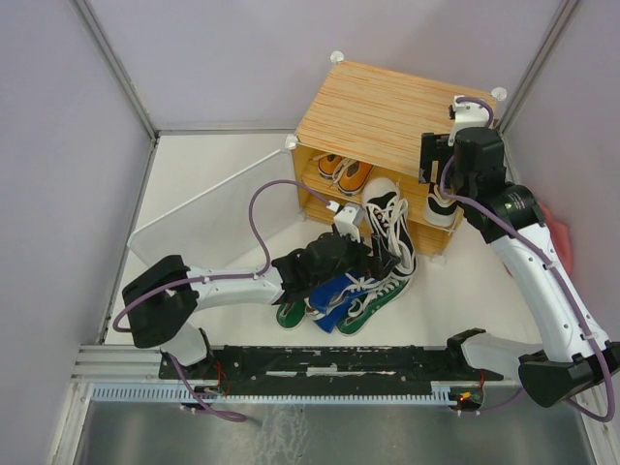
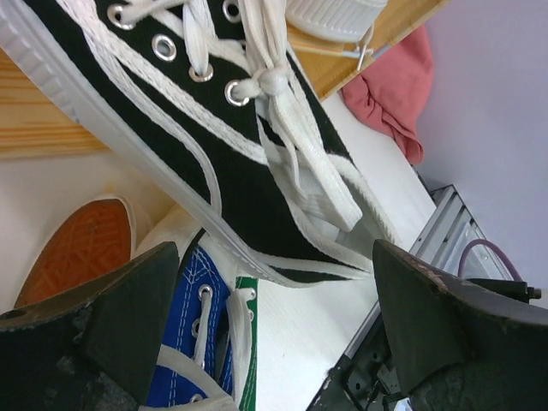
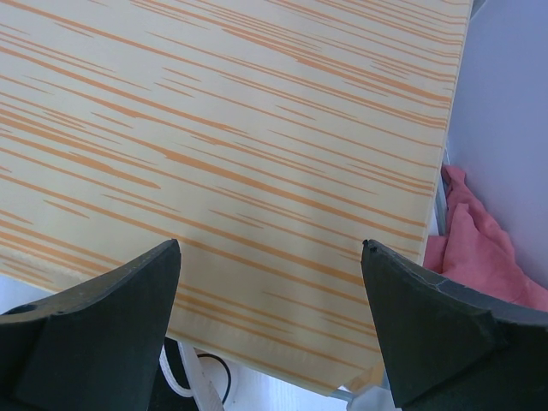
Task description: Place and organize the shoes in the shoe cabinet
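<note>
In the top view, a black shoe with white laces (image 1: pixel 399 231) slants at the front of the wooden shoe cabinet (image 1: pixel 397 102), its white toe toward the shelf. My open left gripper (image 1: pixel 382 258) is at this shoe's lower end; in the left wrist view, the black shoe (image 2: pixel 248 188) spans the space ahead of the spread fingers (image 2: pixel 103 330). Whether they touch it, I cannot tell. Blue shoes (image 1: pixel 332 298) and green shoes (image 1: pixel 360 316) lie below, partly hidden by my left arm. Orange shoes (image 1: pixel 355 176) and another black shoe (image 1: pixel 441 205) sit inside the cabinet. My right gripper (image 1: pixel 436 160) stands open above the cabinet's front right edge.
A white panel (image 1: pixel 218 218) slants left of the cabinet. Red cloth (image 1: pixel 557 242) lies by the right wall. Bare floor shows right of the shoes and at the far left. The right wrist view is mostly filled by the cabinet top (image 3: pixel 257 145).
</note>
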